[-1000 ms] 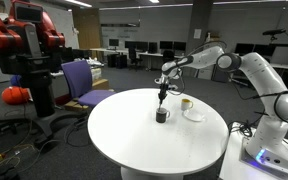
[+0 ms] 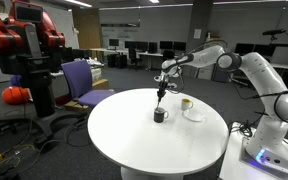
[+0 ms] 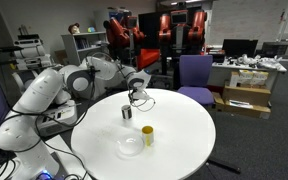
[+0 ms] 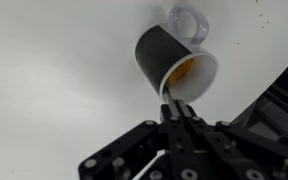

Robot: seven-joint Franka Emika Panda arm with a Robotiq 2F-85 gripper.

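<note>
A dark mug with a white inside stands on the white round table; orange-brown stuff lies at its bottom. Its handle points away from my gripper in the wrist view. My gripper is shut, with its tips right at the mug's near rim. Whether the thin rim is between the fingers cannot be made out. From outside, the gripper comes down from above onto the mug, which is upright. The other exterior view also has the dark mug, beyond the plate.
A yellowish cup and a white plate stand on the arm's side of the table. The front and left of the tabletop are bare. A purple chair is close to the table's far left edge.
The dark mug has shifted slightly to the left in exterior view 1, and my gripper has moved a little the same way with it. The cup and plate have stayed put.
</note>
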